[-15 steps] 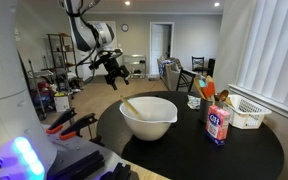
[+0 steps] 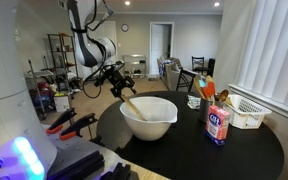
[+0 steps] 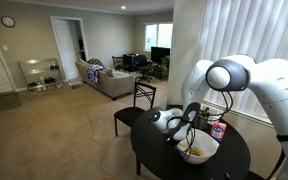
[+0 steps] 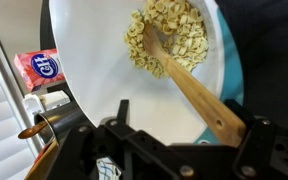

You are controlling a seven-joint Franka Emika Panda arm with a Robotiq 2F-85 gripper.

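A white bowl point(image 2: 154, 128) stands on the dark table, and a wooden spoon point(image 2: 133, 108) leans over its rim toward my arm. Ring-shaped pieces point(image 4: 174, 30) lie in the bowl in the wrist view, around the spoon's lower end. The spoon's handle point(image 4: 197, 94) slants down toward the right side of my fingers. My gripper is open and near the handle, which is not clamped. Above the bowl's far left side, my gripper point(image 2: 85, 128) also shows in exterior view 1.
A red and white carton point(image 2: 217, 124) stands right of the bowl. Behind it are a utensil holder point(image 2: 215, 109) with several utensils and a white basket point(image 2: 246, 115). The table's front right is clear. A chair is in the room beyond the table.
My arm has come lower and closer to the spoon. The arm has moved down toward the bowl; the bowl and spoon show no clear movement.
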